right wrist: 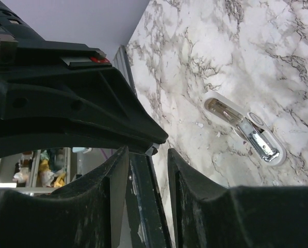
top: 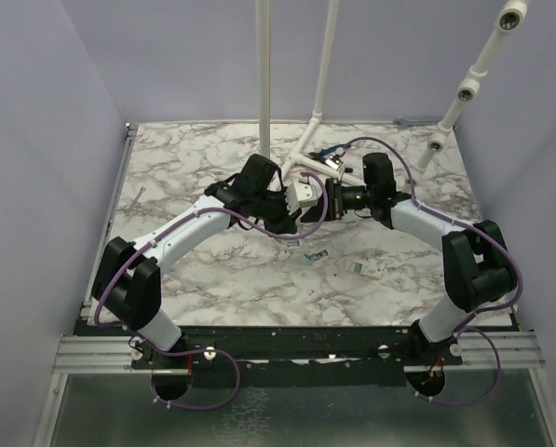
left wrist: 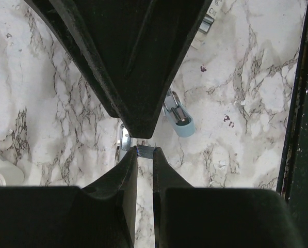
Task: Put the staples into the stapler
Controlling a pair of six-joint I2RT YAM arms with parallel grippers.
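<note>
A short silver staple strip (left wrist: 145,152) is pinched upright between the tips of my left gripper, clear of the table. In the right wrist view the strip (right wrist: 152,150) pokes out under the left gripper's dark fingers (right wrist: 138,126). My right gripper stands open, and the strip shows between its fingertips; how near it is I cannot tell. Below lies a light-blue stapler (left wrist: 180,123), partly covered in the left wrist view. Beside it a silver metal piece (left wrist: 125,140) is half hidden by the grippers. A white stapler (right wrist: 246,129) lies opened out.
Blue-handled pliers (top: 326,151) lie at the back, near a white pipe stand (top: 301,146). A screwdriver-like tool (top: 135,200) rests far left. A white round container (left wrist: 4,170) shows at one edge. The front of the marble table (top: 231,293) is bare.
</note>
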